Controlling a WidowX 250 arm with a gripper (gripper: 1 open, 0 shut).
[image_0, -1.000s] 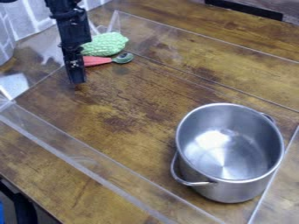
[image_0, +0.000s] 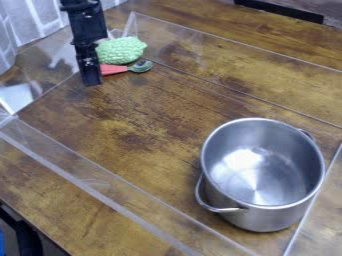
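Observation:
My gripper (image_0: 90, 75) hangs low over the wooden table at the back left, just left of a pale green textured object (image_0: 122, 49) and a small utensil with a red handle (image_0: 114, 69) and a greenish round end (image_0: 140, 66). The gripper's fingertips are small and dark, so whether they are open or shut is unclear.
A large steel pot (image_0: 261, 180) with side handles stands at the front right. The middle of the table (image_0: 160, 120) is clear. Clear plastic edging borders the work area, with a reflective sheet along the left back.
The gripper has shifted slightly right and up over the last second. The other objects are where they were.

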